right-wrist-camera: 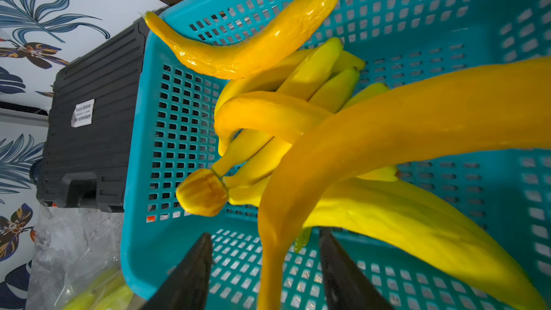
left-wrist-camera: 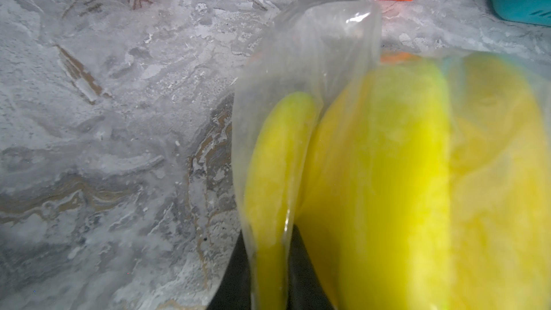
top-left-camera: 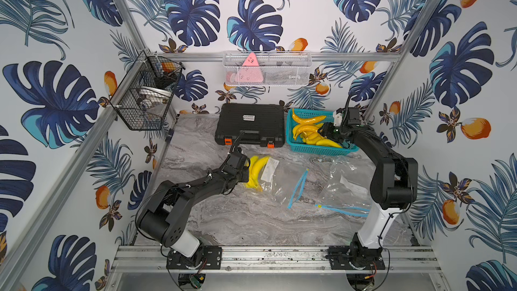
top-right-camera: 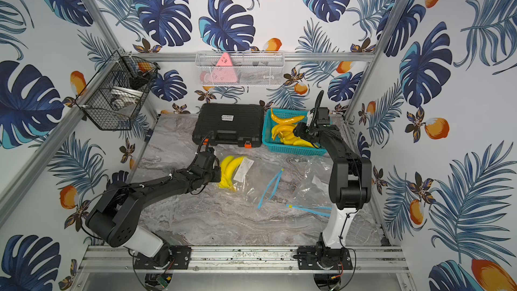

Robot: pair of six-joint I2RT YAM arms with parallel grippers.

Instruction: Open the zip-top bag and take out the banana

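A clear zip bag (top-left-camera: 282,186) with blue seal holds bananas (top-left-camera: 256,171) on the table. My left gripper (top-left-camera: 245,169) is at its left end; the left wrist view shows the bag's edge and a banana (left-wrist-camera: 280,149) between its blurred fingers, grip unclear. Over the teal basket my right gripper has its fingers apart, a long orange-yellow banana (right-wrist-camera: 344,149) between and below them; whether it touches them is unclear.
The teal basket (top-left-camera: 317,149) holds several bananas. A black case (top-left-camera: 250,115) lies beside it. Another empty bag (top-left-camera: 344,183) lies at the right. The front of the table is clear.
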